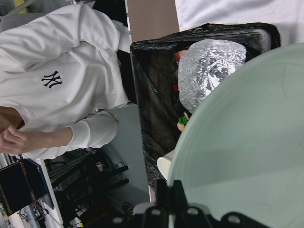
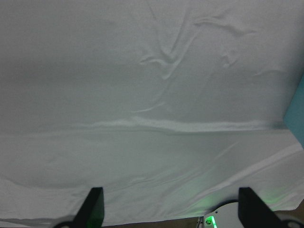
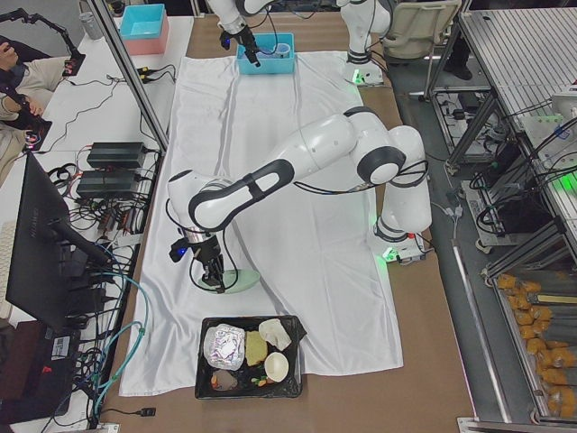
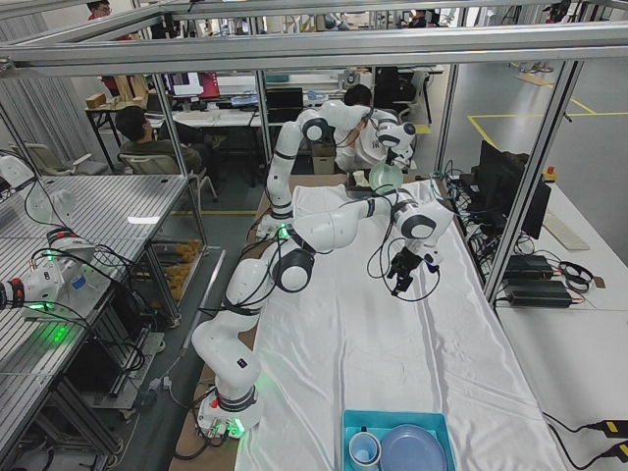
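Note:
My left gripper (image 3: 215,282) is shut on the rim of a pale green plate (image 3: 242,280), seen large in the left wrist view (image 1: 247,133) and at the far end in the right camera view (image 4: 386,175). Just beyond the plate is a black-lined bin (image 3: 293,379) holding a foil-covered item (image 1: 209,66), a cream cup and food-like scraps. My right gripper (image 4: 400,277) hangs at the other end of the cloth, open and empty over white fabric (image 2: 156,85) in its wrist view.
A blue tub (image 4: 437,432) with a plate and cup stands at the right arm's end. The white cloth's middle is clear. A monitor (image 3: 32,262) and cables line one side; a person (image 1: 66,80) is beside the bin.

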